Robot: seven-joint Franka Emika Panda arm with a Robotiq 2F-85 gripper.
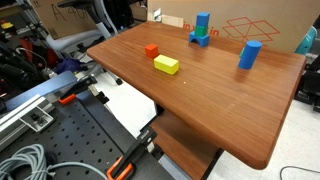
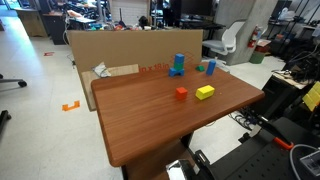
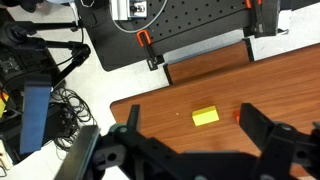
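Note:
A yellow block (image 1: 166, 65) lies on the brown table, with a smaller red block (image 1: 151, 50) close beside it. Farther back stands a blue and green stack of pieces (image 1: 201, 29). A blue cylinder (image 1: 249, 54) is upright on the table, apart from the others. From the wrist, my gripper is open above the scene, its dark fingers spread wide at the bottom of the view. Past them, well below, the yellow block (image 3: 205, 115) and red block (image 3: 239, 116) show, untouched.
A tan panel (image 2: 140, 52) rises behind the table (image 2: 140, 120). The table's near part is bare. A black perforated bench (image 3: 200, 35) with orange-marked clamps adjoins it, a gap between. Cables lie on the floor.

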